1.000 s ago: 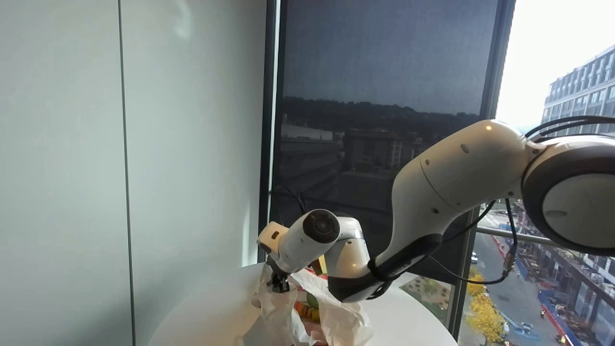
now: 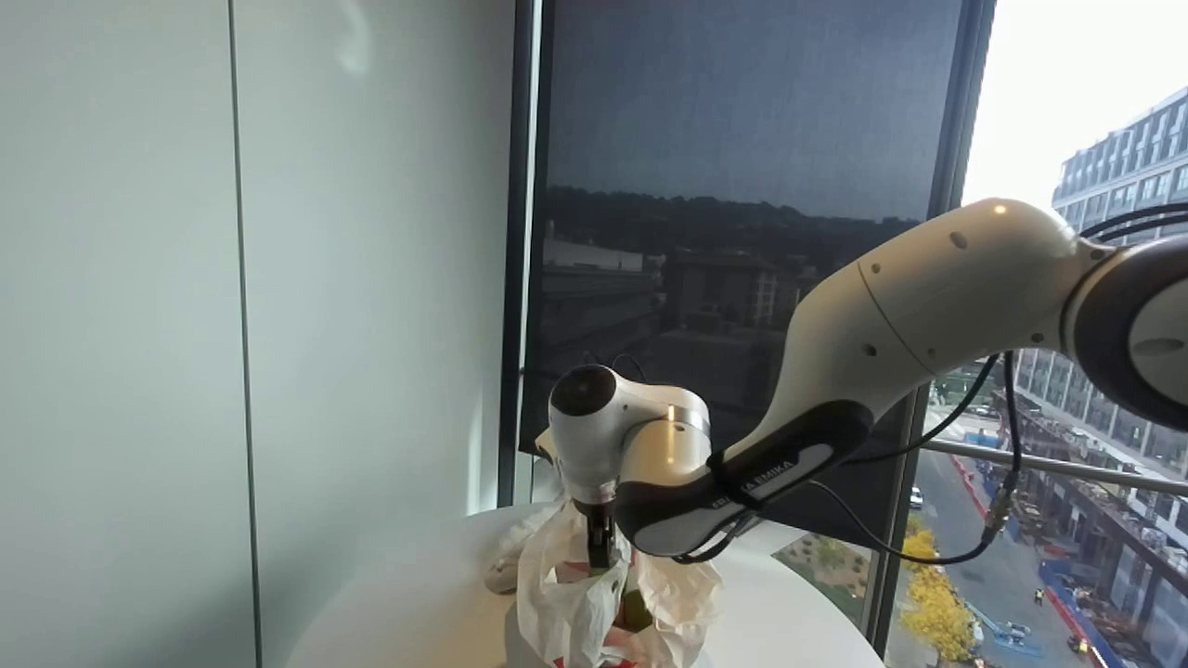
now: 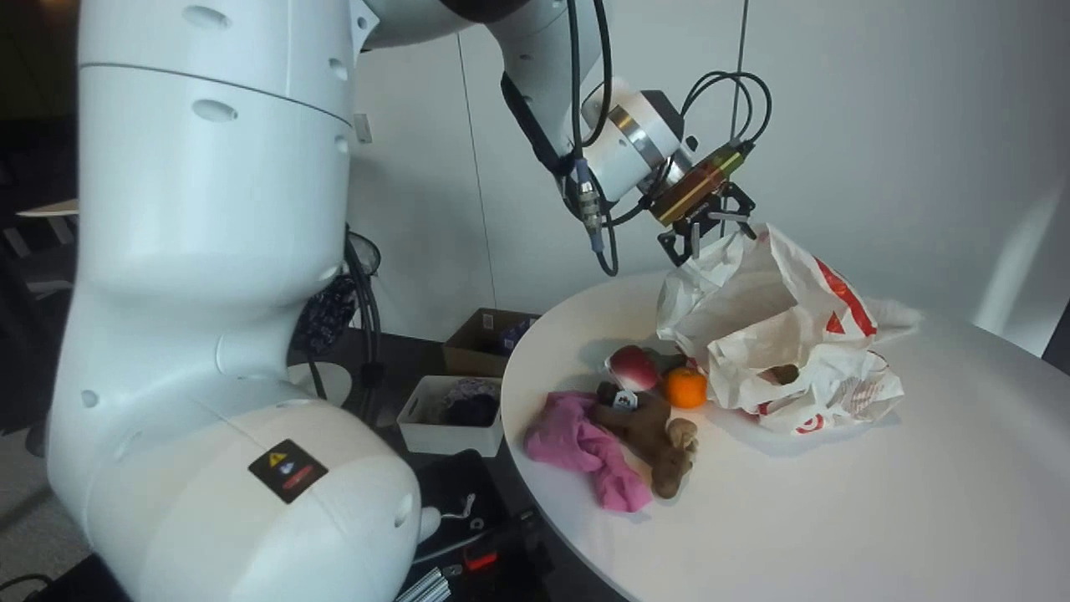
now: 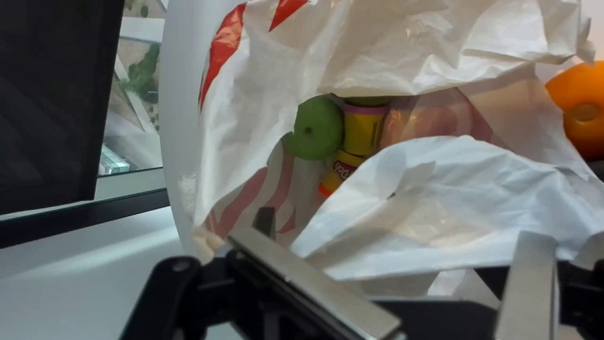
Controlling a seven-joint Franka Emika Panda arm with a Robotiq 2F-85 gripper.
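A white plastic bag (image 3: 742, 306) with red print stands crumpled on the round white table, its mouth gaping. In the wrist view the bag (image 4: 453, 192) shows a green round fruit (image 4: 318, 129) inside, beside yellow Play-Doh tubs (image 4: 361, 129). Something reddish is partly hidden behind the bag's film. My gripper (image 3: 710, 239) is at the bag's upper rim, tilted, with its fingers apart. Seen from the wrist, one finger (image 4: 317, 283) and the other (image 4: 527, 286) are widely spread, and the near bag film lies beyond them. Whether they touch the film, I cannot tell.
Near the bag on the table (image 3: 853, 502) lie an orange (image 3: 686, 387), a red-and-white item (image 3: 633, 368), a pink cloth (image 3: 587, 446) and a brown plush toy (image 3: 647, 431). The table's front right is bare. A dark window screen (image 2: 735, 223) rises behind.
My arm has risen, and the gripper has swung from a slant to pointing more downward, shifting right over the bag. The bag's near rim has shifted, covering more of its contents.
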